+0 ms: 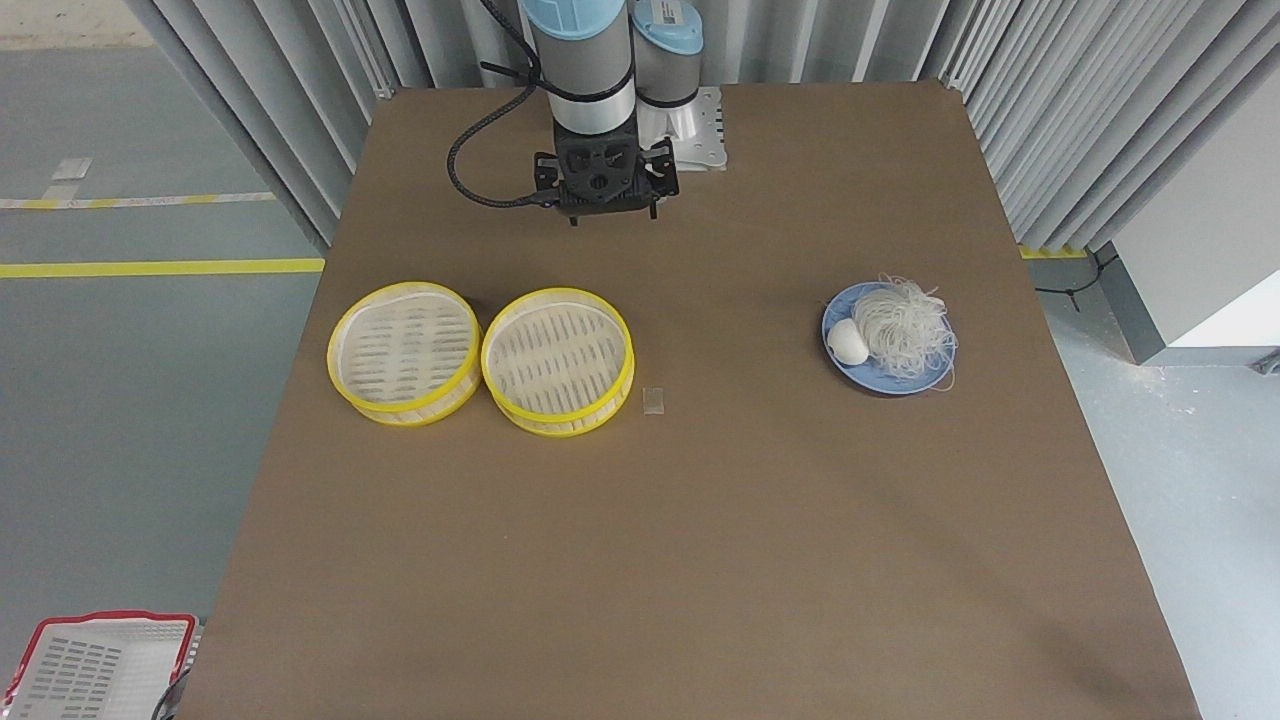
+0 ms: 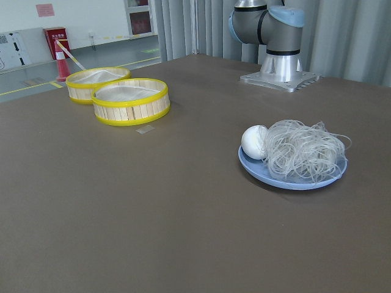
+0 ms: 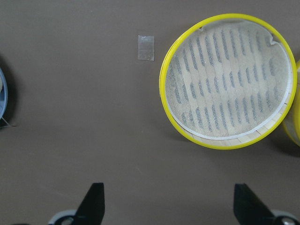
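Observation:
Two round steamer baskets with yellow rims and paper liners, the left basket (image 1: 403, 348) and the right basket (image 1: 557, 360), sit side by side on the brown table (image 1: 744, 540). A blue plate (image 2: 293, 184) to the right holds a white ball (image 1: 847, 342) and a heap of white stringy strands (image 1: 900, 322). My gripper hangs at the back centre, behind and above the baskets, its fingers wide open with nothing between them in the wrist view.
A small clear patch (image 1: 653, 401) lies beside the right basket. A red-rimmed crate (image 1: 96, 660) stands on the floor off the front left corner. The table's front half is clear. Grey curtains hang behind the arm.

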